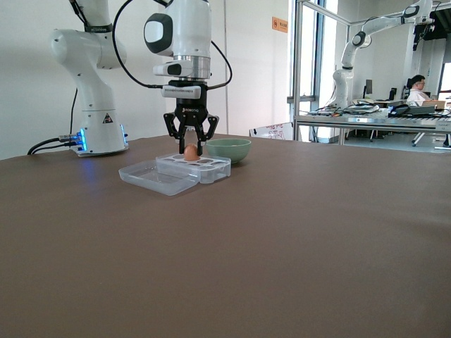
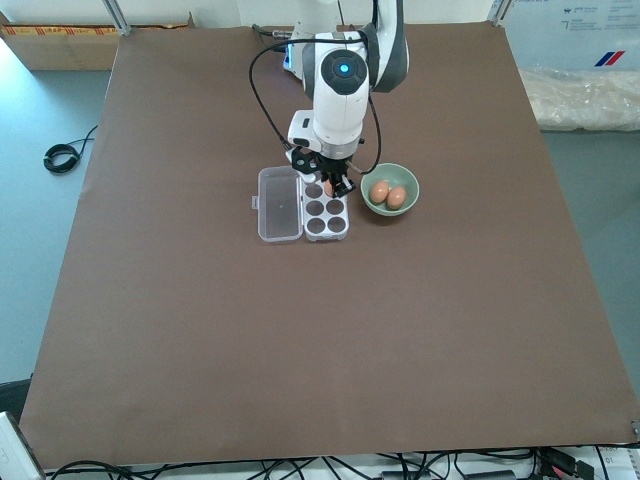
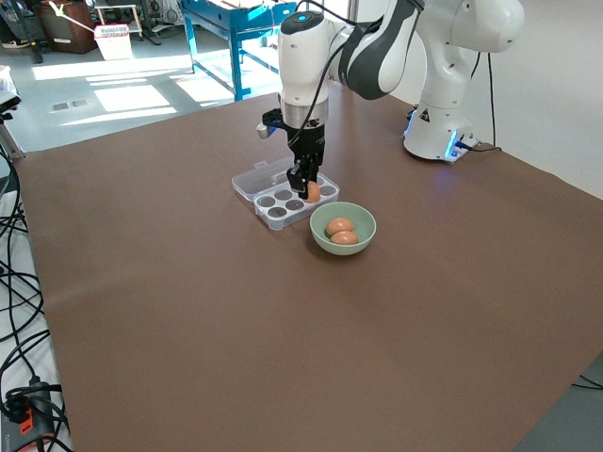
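A clear plastic egg carton (image 2: 326,226) with a white holed tray lies with its lid (image 2: 279,208) open to one side. One brown egg (image 1: 191,153) sits in the carton, with the black gripper (image 1: 190,141) directly over it; in the top view the fingers (image 1: 201,141) stand apart on either side of the egg's upper part, and whether they touch it I cannot tell. Beside the carton, a pale green bowl (image 3: 343,217) holds two brown eggs (image 3: 345,237).
The brown table (image 2: 330,340) is clear in front of the carton and bowl. The arm's white base (image 3: 435,132) stands behind them, with cables. Loose cables (image 2: 110,470) run past the table's near edge in the left view.
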